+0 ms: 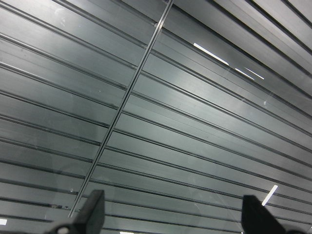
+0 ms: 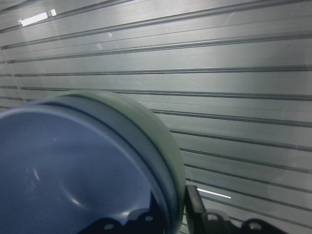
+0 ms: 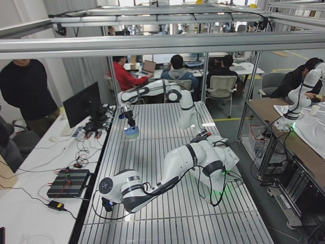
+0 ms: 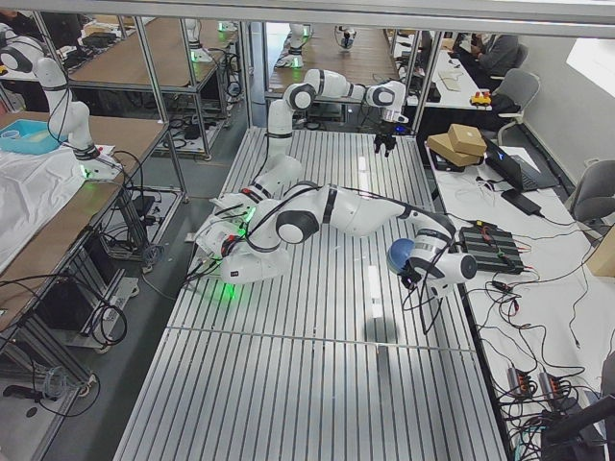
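A stack of blue and green bowls [image 2: 68,161] is held aloft in my right gripper, shut on the stack's rim; in the camera left view the stack [image 3: 131,132] hangs beneath the far arm, and in the camera right view it [image 4: 401,252] is partly behind that arm. My left gripper stands open with bare slatted metal between its fingers; it is high above one end of the table [image 4: 317,403], seen small in the camera right view.
Both white arms rise from the table's long side. Beside the opposite edge stands a white desk [image 3: 40,223] with a monitor [image 3: 83,104], cables and black boxes [image 3: 67,183]. The slatted table top is otherwise clear.
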